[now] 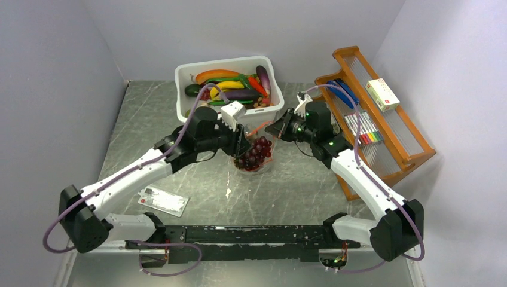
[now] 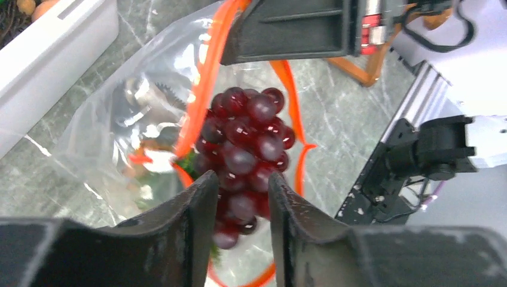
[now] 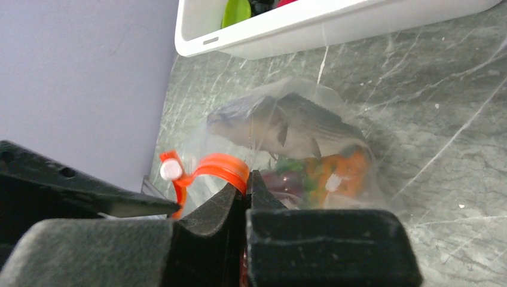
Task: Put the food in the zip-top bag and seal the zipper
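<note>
A clear zip top bag (image 2: 119,125) with an orange zipper stands at the table's middle, its mouth open. Inside are dark red grapes, and in the right wrist view a fish (image 3: 281,119) and orange and green food show through the plastic. My right gripper is shut on the bag's orange zipper edge. My left gripper is over the grapes at the bag's near side; its fingers stand part open, and whether anything is between them besides the view of grapes is unclear.
A white bin (image 1: 191,116) of vegetables and fruit stands behind the bag. A wooden rack (image 1: 412,143) with pens and boxes is at the right. A flat silver packet (image 1: 164,200) lies front left. The table left of the bag is mostly clear.
</note>
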